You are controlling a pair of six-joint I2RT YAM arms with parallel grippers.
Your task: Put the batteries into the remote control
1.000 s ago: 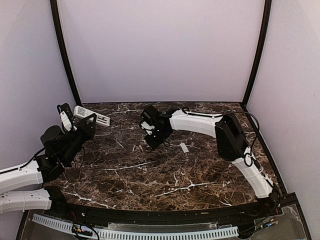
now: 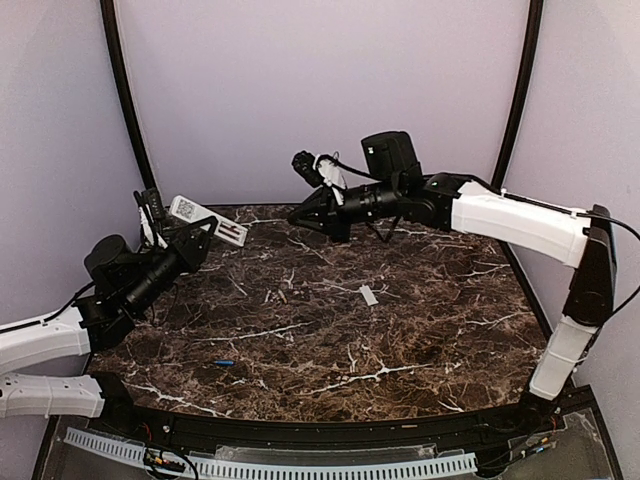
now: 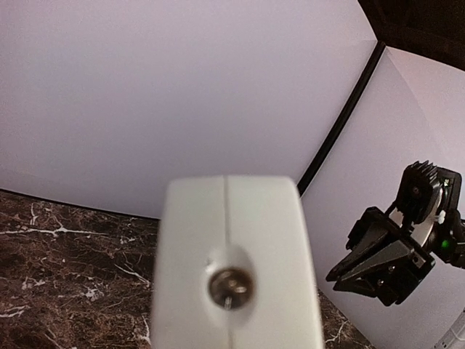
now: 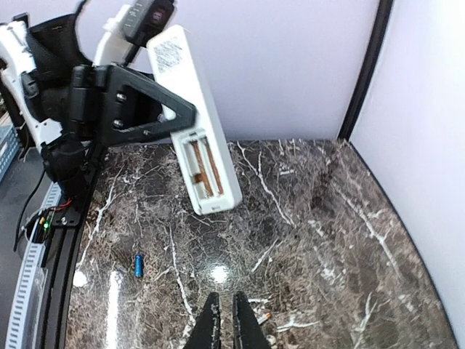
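Observation:
The white remote control [image 2: 207, 221] is held in the air at the left, with my left gripper [image 2: 205, 232] shut on its middle. In the right wrist view its open battery compartment [image 4: 204, 169] faces the camera, showing brownish strips; I cannot tell whether a battery lies in it. Its white end [image 3: 240, 211] fills the middle of the left wrist view. Right of it and clear of it, my right gripper is shut, nothing showing between its fingertips. A blue battery [image 2: 223, 362] lies on the table at front left, away from both grippers.
A small white cover piece [image 2: 368, 295] lies near the middle of the dark marbled table [image 2: 430, 330]. A small orange-tipped thing [image 4: 263, 318] is on the table, too small to make out. The table's right half is bare.
My right gripper has risen from low over the table. The blue battery, not seen a second ago, now lies at front left. The remote has moved slightly right.

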